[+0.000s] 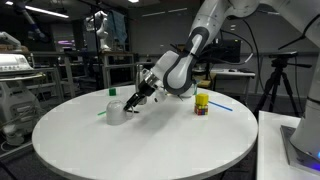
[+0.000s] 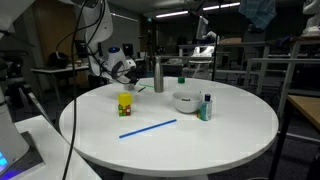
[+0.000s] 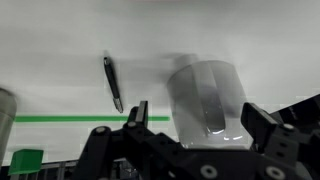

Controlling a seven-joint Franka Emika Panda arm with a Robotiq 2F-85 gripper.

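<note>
My gripper is open, its two dark fingers spread wide. Between them in the wrist view appears a shiny pale grey cup; whether they touch it cannot be told. In exterior view 1 the cup stands on the round white table, just left of the gripper, which hangs low over the tabletop. A black pen lies to the left of the cup in the wrist view. Near it runs a thin green stick.
A yellow block on a many-coloured cube, a blue stick, a white bowl, a small bottle and a tall grey bottle stand or lie elsewhere. A green block sits farther back. The table's front is clear.
</note>
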